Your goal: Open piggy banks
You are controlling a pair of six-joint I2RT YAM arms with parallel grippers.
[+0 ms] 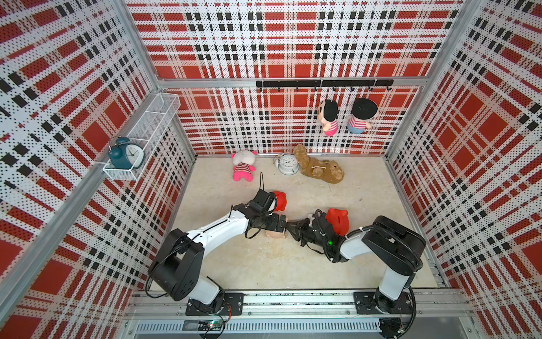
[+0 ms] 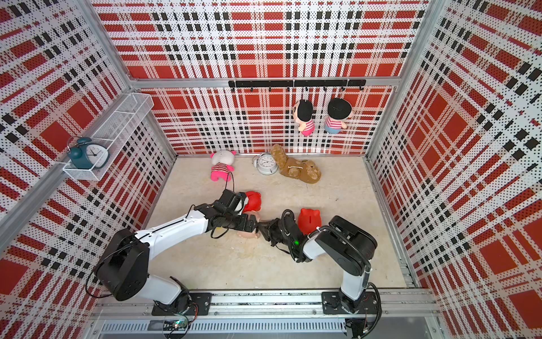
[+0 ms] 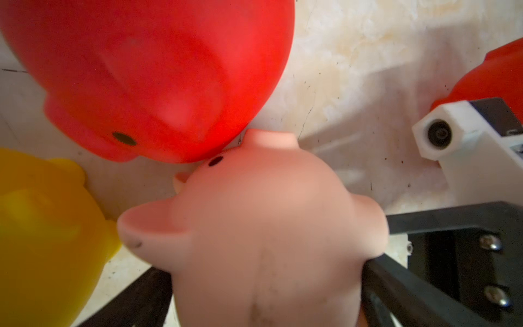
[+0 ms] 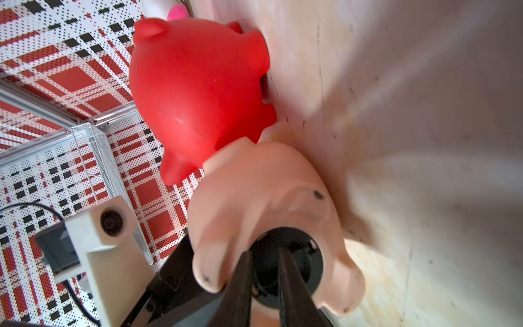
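A pink piggy bank point(image 3: 267, 229) lies on its side between both grippers, touching a red piggy bank point(image 3: 179, 70). My left gripper has its fingers either side of the pink body. The pink bank's round black plug point(image 4: 294, 245) faces my right gripper, whose narrowly parted fingertips are at that plug; whether they touch it is unclear. A yellow piggy bank point(image 3: 49, 234) is at the left in the left wrist view. A second red piggy bank point(image 1: 337, 220) stands behind the right arm.
Along the back are a pink plush toy point(image 1: 244, 166), a white clock point(image 1: 288, 163) and a brown teddy point(image 1: 321, 169). A wire basket point(image 1: 152, 113) with a teal clock hangs on the left wall. The front middle of the table is clear.
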